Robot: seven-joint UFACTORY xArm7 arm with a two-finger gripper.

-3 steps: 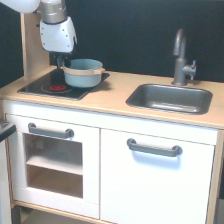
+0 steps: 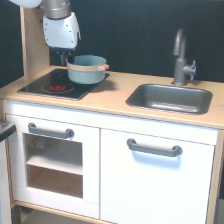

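Observation:
A blue-grey pot (image 2: 88, 75) with a tan handle is at the right rear part of the black stovetop (image 2: 48, 86). My gripper (image 2: 65, 56) points down from the white arm at the upper left, close against the pot's left side. Its dark fingers are small and blend into the dark wall, so their opening and any hold on the pot are unclear. Whether the pot's base touches the surface is hard to tell. One red burner ring (image 2: 59, 87) shows in front of the pot.
A steel sink (image 2: 170, 98) with a grey faucet (image 2: 180, 58) is on the right of the wooden counter (image 2: 115, 96). Below are a white-framed oven door (image 2: 80, 206) and a white cabinet door (image 2: 150, 185), both with grey handles. Bare counter lies between stove and sink.
In the picture, the pot has shifted slightly right and upward, uncovering more of the red burner ring. My gripper has moved slightly the same way, staying by the pot's left side.

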